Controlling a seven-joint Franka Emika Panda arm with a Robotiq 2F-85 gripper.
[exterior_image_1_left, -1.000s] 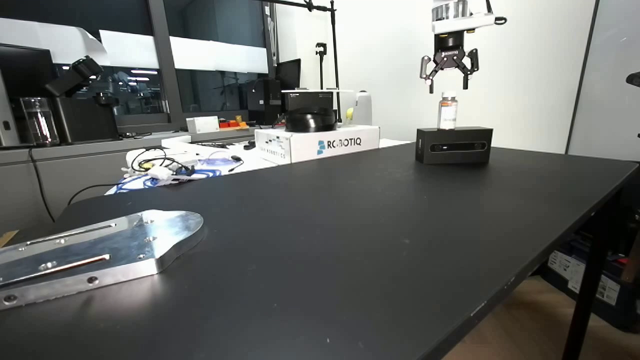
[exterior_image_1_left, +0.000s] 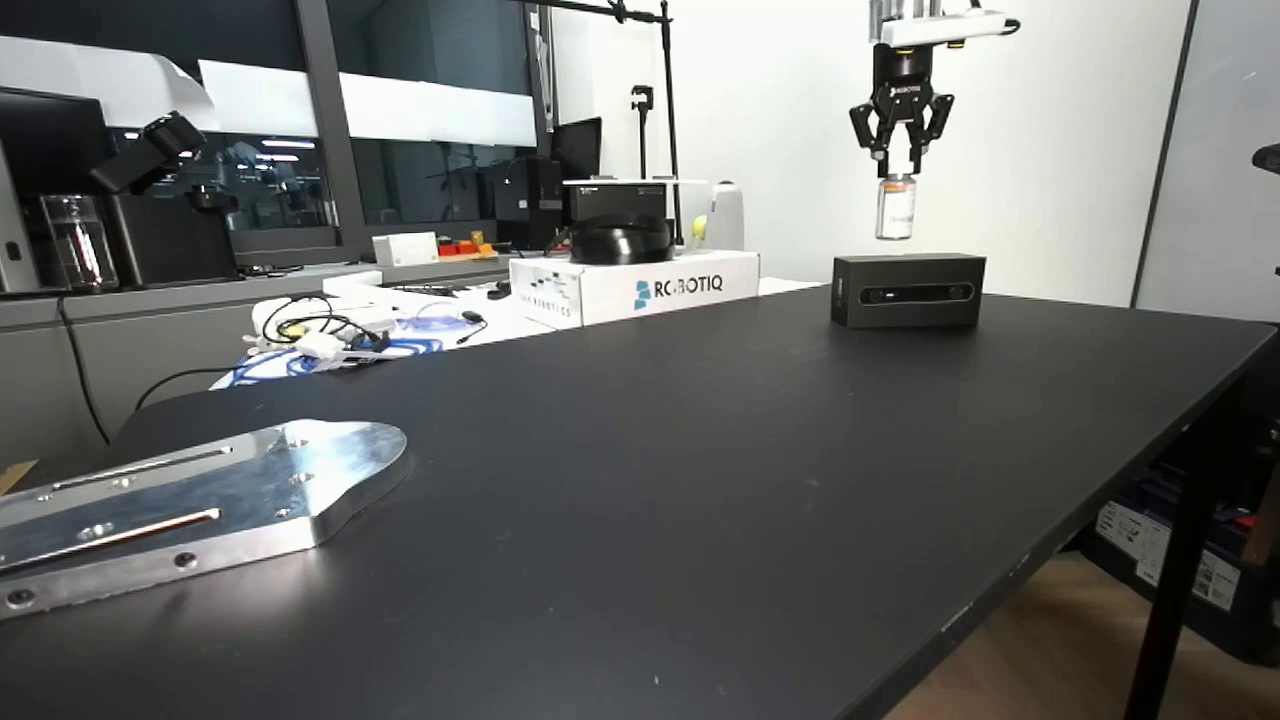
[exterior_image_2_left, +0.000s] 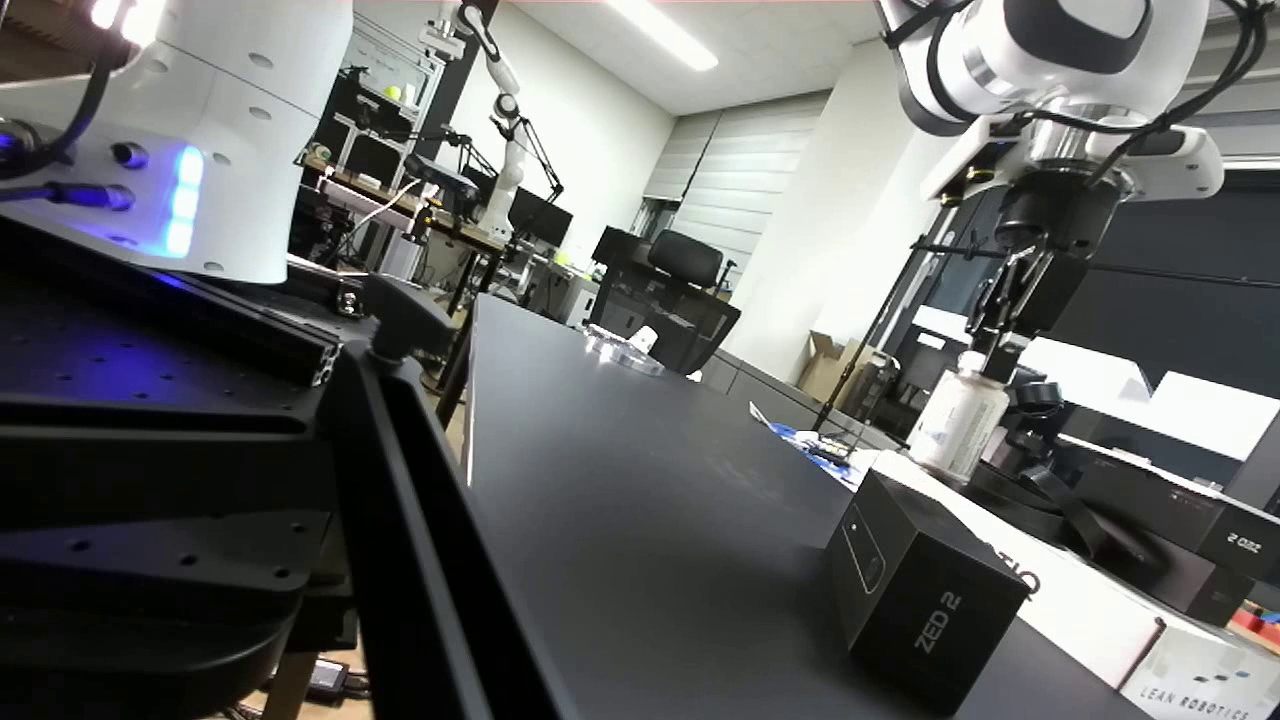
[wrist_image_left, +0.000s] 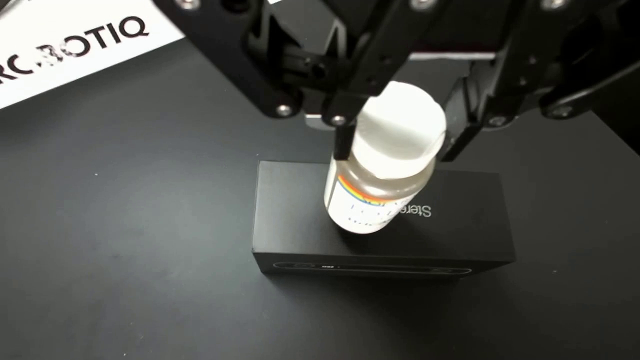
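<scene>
A white-capped bottle (exterior_image_1_left: 896, 209) with a white label hangs upright from my gripper (exterior_image_1_left: 899, 168), a small gap showing between its base and the black box (exterior_image_1_left: 908, 292) below. In the wrist view the fingers (wrist_image_left: 343, 141) press on either side of the cap of the bottle (wrist_image_left: 366, 207), whose label has a rainbow stripe. Under it lies the top of the black box (wrist_image_left: 288, 207). From the other side, the gripper (exterior_image_2_left: 998, 330) is seen shut on the bottle (exterior_image_2_left: 959, 422), over the box marked ZED 2 (exterior_image_2_left: 936, 600).
A metal plate (exterior_image_1_left: 240, 486) with slots lies on the near left of the black table (exterior_image_1_left: 672, 504). Behind the table stands a white Robotiq carton (exterior_image_1_left: 672, 286) with a black box and headset on it. The table's middle is clear.
The gripper's fingers closed on the bottle's cap, the gripper went up, and the bottle rose off the black box on which it stood. The box stayed put.
</scene>
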